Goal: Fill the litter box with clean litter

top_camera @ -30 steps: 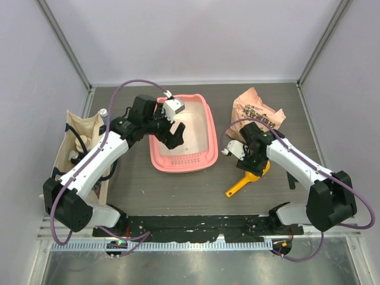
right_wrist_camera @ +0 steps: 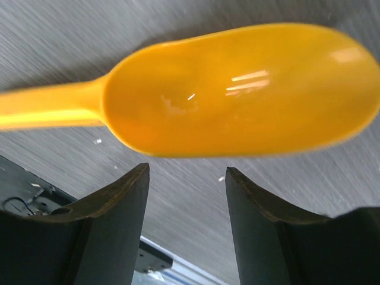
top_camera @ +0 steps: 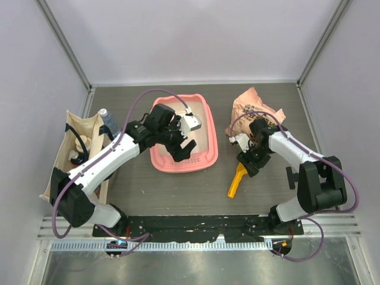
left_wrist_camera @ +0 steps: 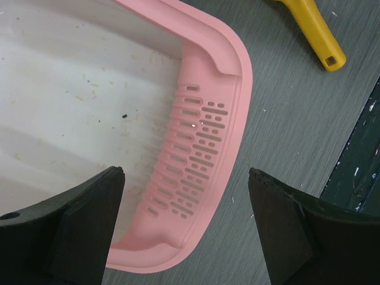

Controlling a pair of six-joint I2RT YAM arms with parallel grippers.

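Observation:
The pink litter box [top_camera: 207,159] lies in the middle of the table. Its pale floor shows only a few specks in the left wrist view. Over its near end hangs my left gripper [top_camera: 186,151], open and empty. A yellow scoop lies right of the box, its handle [top_camera: 234,186] toward the front edge. My right gripper is open beside the scoop's bowl [right_wrist_camera: 237,89], with nothing between its fingers. From above, the right gripper hides most of the bowl. A brown paper bag [top_camera: 242,108] with dark print stands behind the right arm, partly covered by it.
At the far left, an open bin [top_camera: 58,155] holds a bottle [top_camera: 108,120] and other items. A dark flat object [top_camera: 291,178] lies right of the right gripper. Bare table [top_camera: 172,196] stretches in front of the litter box.
My left gripper has moved right and slightly toward the front, above the box. The right gripper has moved down; the scoop has turned, its handle now pointing more directly frontward.

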